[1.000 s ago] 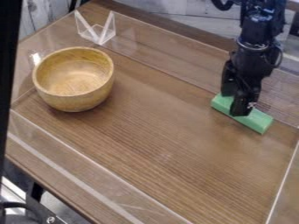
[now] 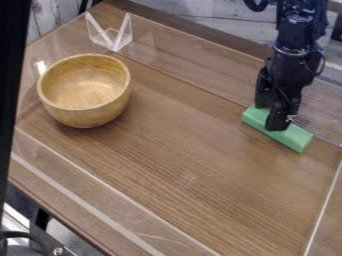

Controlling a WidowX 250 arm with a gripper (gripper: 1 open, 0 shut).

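Note:
My black gripper (image 2: 278,106) reaches down from the top right of the camera view, its open fingers at a green rectangular block (image 2: 291,135) on the right side of the wooden table. The fingertips overlap the block's upper part; whether they touch it I cannot tell.
A round wooden bowl (image 2: 83,97) stands at the left. A clear plastic object (image 2: 111,35) lies at the back left, with a small pale item near the bowl's rim. The middle and front of the table (image 2: 174,190) are clear.

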